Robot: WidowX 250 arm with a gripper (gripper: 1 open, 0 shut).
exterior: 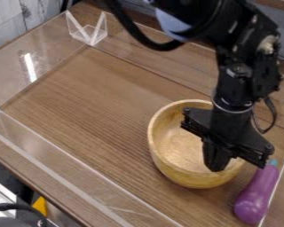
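My gripper [216, 152] is low over a yellow bowl [169, 155], its tips inside the rim. It looks shut, with nothing visible between its fingers, though the bowl's floor beneath it is partly hidden. A purple eggplant-like object [257, 195] lies to the right of the bowl, near the front right.
A clear wire-like holder [88, 28] stands at the back left. A yellow object [40, 207] shows at the bottom left edge beside dark cables. The wooden table [79, 115] is otherwise clear across its middle and left.
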